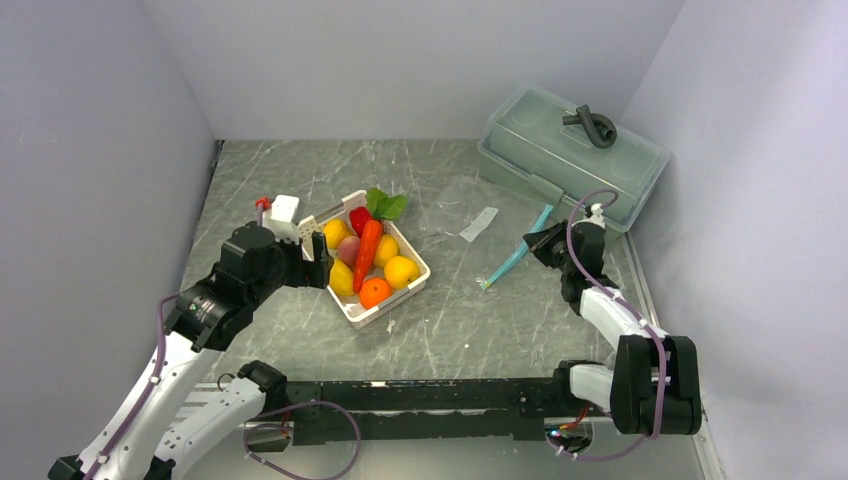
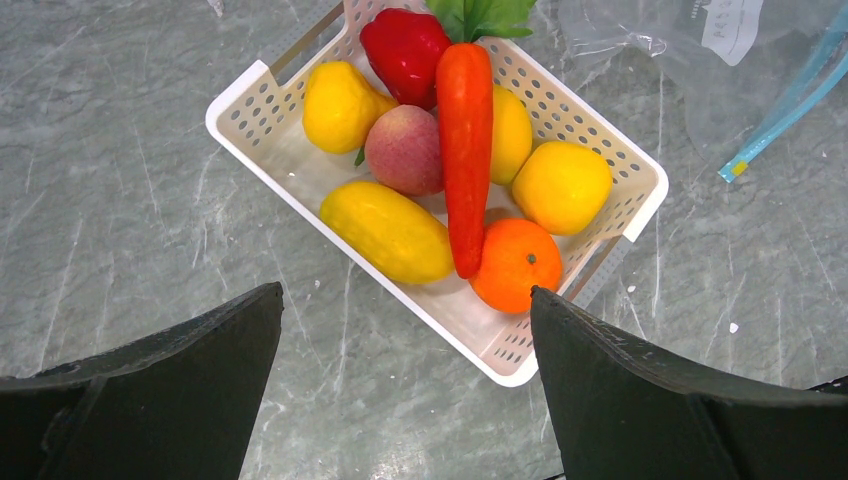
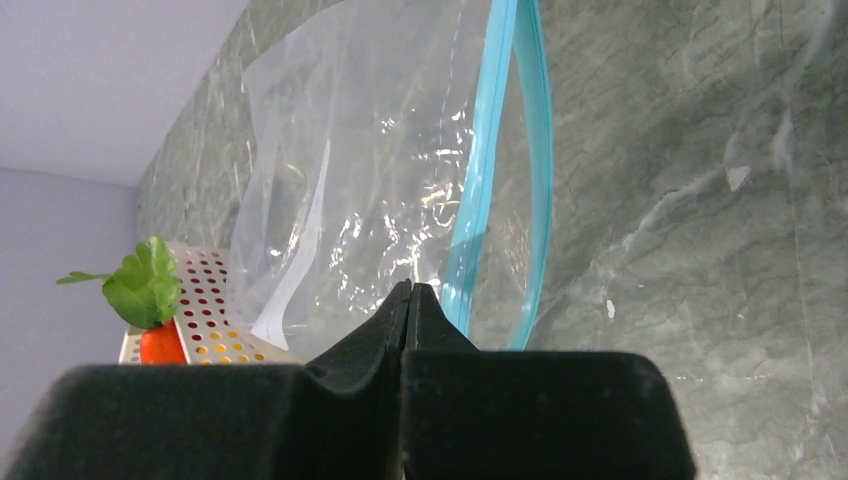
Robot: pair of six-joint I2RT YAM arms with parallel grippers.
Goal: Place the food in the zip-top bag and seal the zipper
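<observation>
The clear zip-top bag (image 1: 452, 205) lies flat right of centre, its blue zipper edge (image 3: 474, 215) running down its right side as two separated strips. My right gripper is shut with nothing between its fingers; the zipper edge passes just right of the fingertips in the right wrist view. A white basket (image 2: 290, 195) holds the food: a red pepper (image 2: 405, 50), a long red chili or carrot (image 2: 465, 150), a peach (image 2: 405, 150), an orange (image 2: 517, 262) and several yellow fruits. My left gripper stands open over the basket's left side.
A translucent green lidded box (image 1: 560, 150) with a black curved object (image 1: 598, 128) on its lid fills the back right, close behind the right arm. Bare grey table (image 1: 460, 330) lies between the basket and the bag, and along the front.
</observation>
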